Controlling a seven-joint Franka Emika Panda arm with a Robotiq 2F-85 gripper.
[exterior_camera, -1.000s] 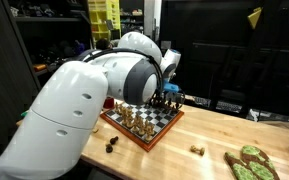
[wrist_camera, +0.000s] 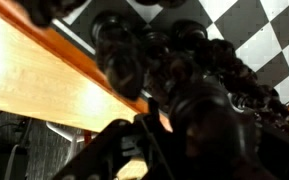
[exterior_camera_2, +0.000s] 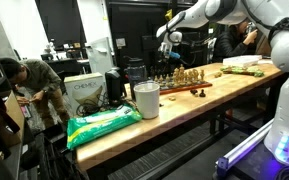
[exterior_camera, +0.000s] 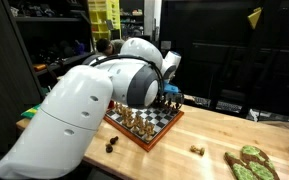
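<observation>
A chessboard (exterior_camera: 162, 121) with a brown wooden border lies on the table. Light wooden pieces (exterior_camera: 136, 124) stand along its near side. Dark pieces (wrist_camera: 172, 70) crowd together at the far side, close under my gripper. The fingers are shut on a dark chess piece (wrist_camera: 206, 112), large and blurred in the wrist view; its exact type is hard to make out. In the second exterior view my gripper (exterior_camera_2: 165, 66) is down at the board's far side, its fingertips mostly hidden among the pieces.
Two dark pieces (exterior_camera: 111, 146) and a light piece (exterior_camera: 197, 150) lie off the board. A green patterned item (exterior_camera: 250, 164) rests at the table's right. A white cup (exterior_camera_2: 147, 99) and a green packet (exterior_camera_2: 103, 124) occupy the other end. Bare wood shows right of the board.
</observation>
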